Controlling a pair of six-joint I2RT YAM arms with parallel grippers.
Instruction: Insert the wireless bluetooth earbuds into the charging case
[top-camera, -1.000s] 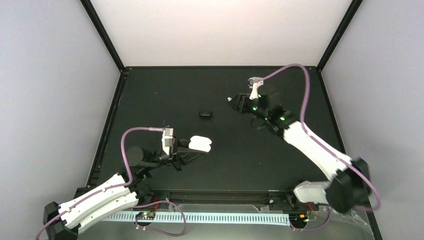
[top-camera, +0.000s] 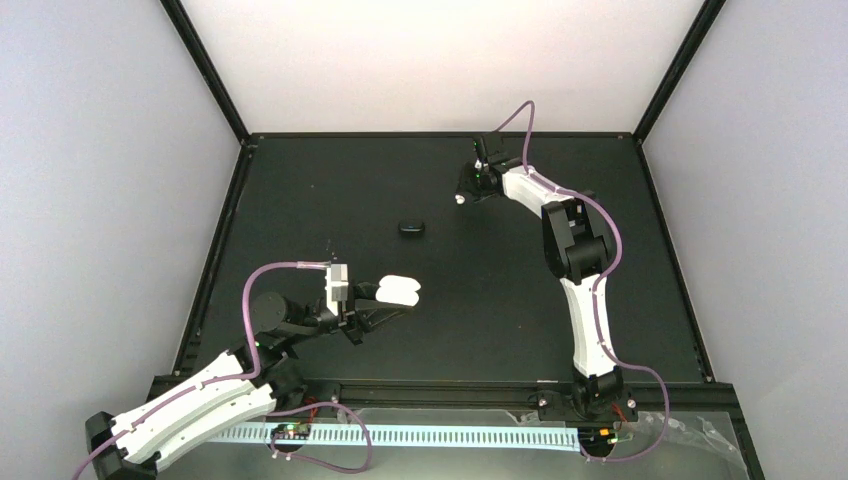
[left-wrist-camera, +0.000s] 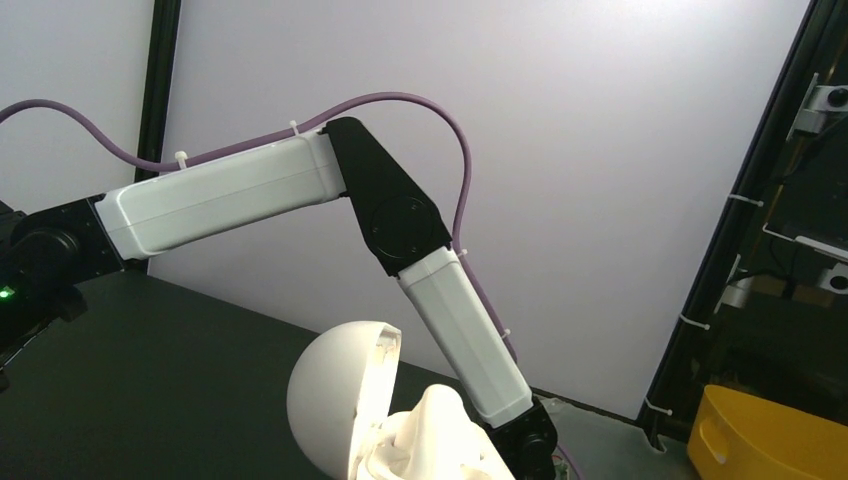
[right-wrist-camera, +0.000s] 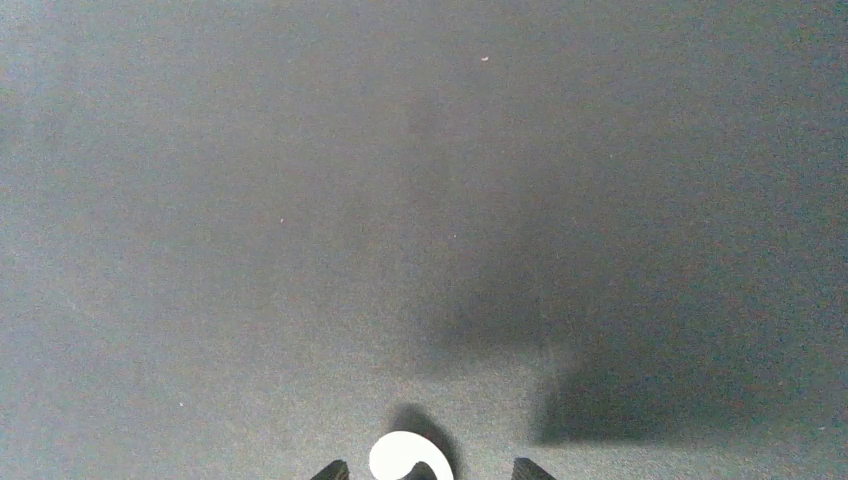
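Observation:
In the top view my left gripper (top-camera: 391, 299) is shut on the white charging case (top-camera: 399, 290), held above the lower middle of the mat. The left wrist view shows that case (left-wrist-camera: 335, 400) with its lid raised; a rounded white piece (left-wrist-camera: 440, 425) rises beside the lid, and I cannot tell whether it is an earbud. A white earbud (top-camera: 460, 200) lies on the dark mat at the back. Over it stands my right gripper, its fingers apart; in the right wrist view the earbud (right-wrist-camera: 393, 455) shows between the fingertips, closer to the left one, partly cut off.
A small black box-like object (top-camera: 411, 228) lies in the mat's middle, left of the earbud. Clear mat (top-camera: 300, 200) surrounds it. Pale walls close in the back and both sides. A yellow bin (left-wrist-camera: 770, 440) is outside, lower right in the left wrist view.
The right arm has swung left and inward, its gripper tilting down over the earbud at the back. My left gripper and the case have barely moved.

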